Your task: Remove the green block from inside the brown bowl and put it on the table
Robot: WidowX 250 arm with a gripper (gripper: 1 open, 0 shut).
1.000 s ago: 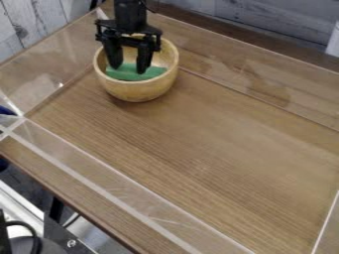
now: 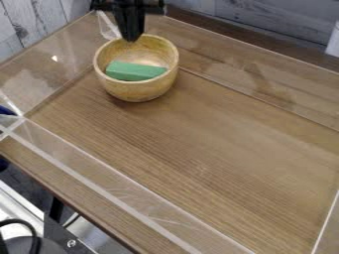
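The green block [image 2: 135, 71] lies inside the light brown bowl [image 2: 138, 92], resting against its inner floor and near wall. The bowl stands upright toward the top left of the camera view. Above its far rim is my dark gripper [image 2: 130, 32], higher than the block and apart from it. Blur and the dark fingers against the background hide how far apart the fingertips are. Nothing green shows between them.
Bare wooden table [image 2: 219, 149] stretches right of and in front of the bowl. Clear tape strips [image 2: 99, 179] run along the left edge. A black cable [image 2: 19, 233] lies off the table at the bottom left.
The fingers of my gripper closed inside the bowl but missed the green block. My gripper has risen out of the bowl toward the top of the view. The green block, partly covered by the fingers before, now shows fully, still in the bowl.
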